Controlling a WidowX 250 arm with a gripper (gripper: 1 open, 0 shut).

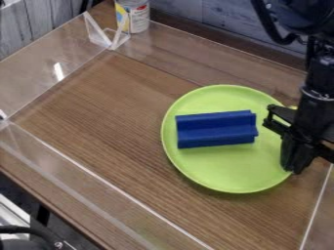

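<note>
A green plate (229,171) rests on the wooden counter, with a dark blue block (216,130) lying on its left-centre part. The black gripper (290,156) is low over the plate's right rim, right of the block and apart from it. Its fingertips point down at the rim; nothing shows between them, and it looks shut.
A can (132,15) stands at the back left, beside a clear triangular bracket. The counter (92,107) is bare to the left and front of the plate. A wall runs along the back, and a black cable sits at the bottom left corner.
</note>
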